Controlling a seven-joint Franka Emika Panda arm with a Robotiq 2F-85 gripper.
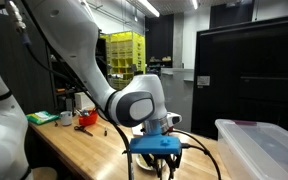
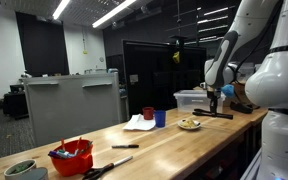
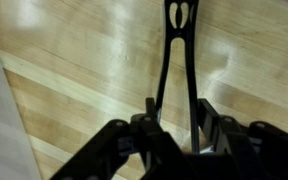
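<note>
In the wrist view, my gripper is shut on a black tong-like utensil [image 3: 190,62]. Its two slim arms run away from the fingers and meet at a rounded end with holes. The utensil's end on the near side is hidden among the fingers. In exterior view 2 the gripper [image 2: 216,105] hangs low over the right part of the table, with a dark utensil below it. A plate [image 2: 189,125] with food on it lies to its left. In exterior view 1 the wrist hides most of the gripper and plate.
A red basket [image 2: 71,158], a blue cup [image 2: 160,118], a red cup [image 2: 148,113] and a white cloth [image 2: 139,123] stand or lie farther along the table. A large translucent bin [image 1: 259,148] occupies the right side. Bare wood lies beneath the tool.
</note>
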